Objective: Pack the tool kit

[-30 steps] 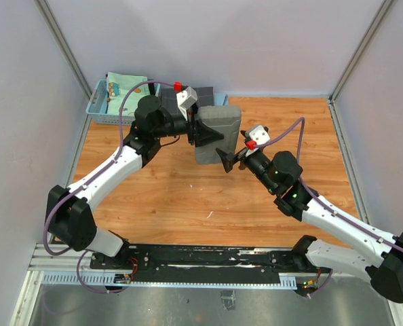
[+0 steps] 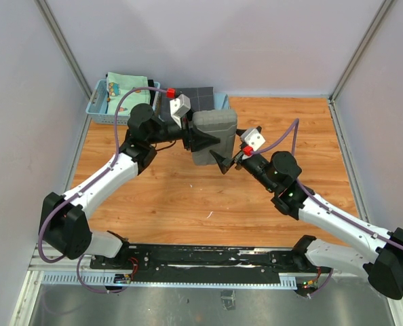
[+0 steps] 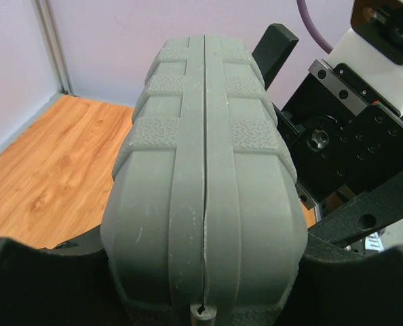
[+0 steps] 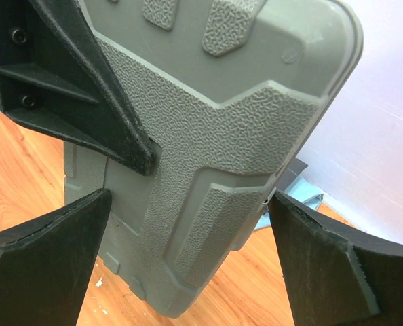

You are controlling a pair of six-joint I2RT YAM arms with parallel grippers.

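Observation:
A grey tool case (image 2: 217,129) with ribbed sides is held up over the table, its two halves closed along a seam. My left gripper (image 2: 200,136) is shut on the case from the left; in the left wrist view the case (image 3: 205,183) stands between its fingers with the seam facing the camera. Close by on the right, my right gripper (image 2: 230,151) stands open around the case's near side. In the right wrist view the case (image 4: 188,149) fills the middle beyond the spread fingers (image 4: 39,265). Whether they touch it I cannot tell.
A light blue basket (image 2: 93,109) with a green-white cloth (image 2: 123,88) stands at the back left. Beside it lie a dark grey cloth (image 2: 200,98) and a light blue one (image 2: 221,100). The wooden table (image 2: 181,210) is clear in front and at the right.
Both arms and the case have shifted slightly to the left over the last second. Since about a second ago, things have hardly moved.

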